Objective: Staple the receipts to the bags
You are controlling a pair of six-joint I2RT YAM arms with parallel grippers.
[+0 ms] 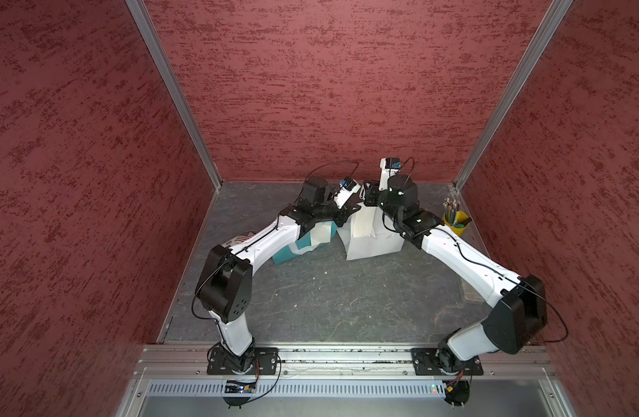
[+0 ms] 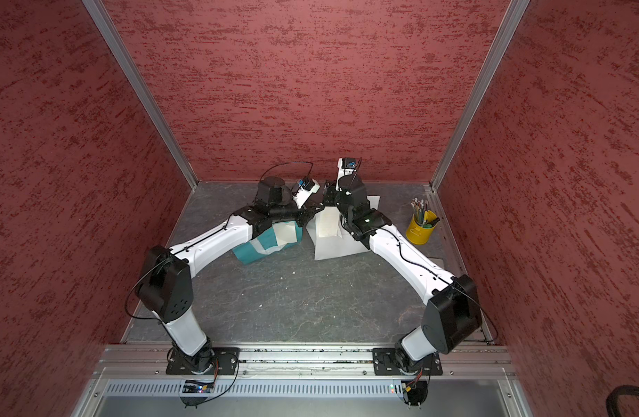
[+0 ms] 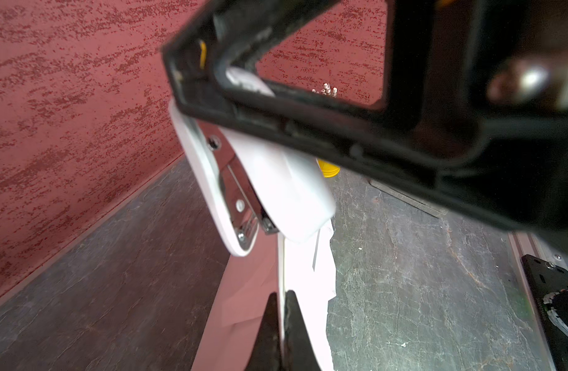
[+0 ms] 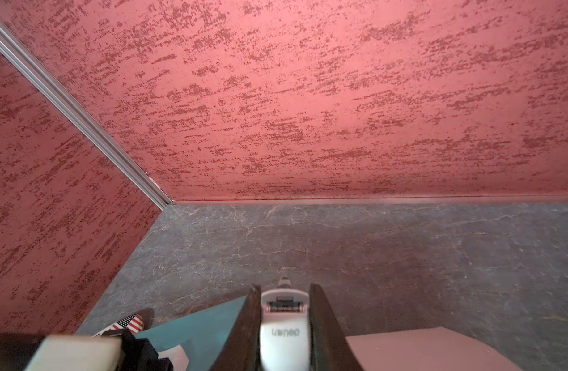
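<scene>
A white bag (image 1: 389,244) stands out from the table in the middle, with a pale receipt (image 1: 362,223) against its front. My left gripper is shut on the thin edge of bag and paper. Between the fingers of my right gripper is a white stapler (image 4: 285,343). In the left wrist view the stapler (image 3: 277,179) has its jaws apart, tips at the far end of the pinched edge; whether they touch the paper I cannot tell. No staple can be made out. A teal bag (image 1: 285,254) with a receipt (image 1: 321,233) lies to the left.
A yellow cup of pens (image 2: 420,233) stands at the right. A flag-patterned item (image 4: 130,324) lies behind the teal bag, at the left. A flat clear container (image 1: 470,292) is partly under the right arm. The front table is clear.
</scene>
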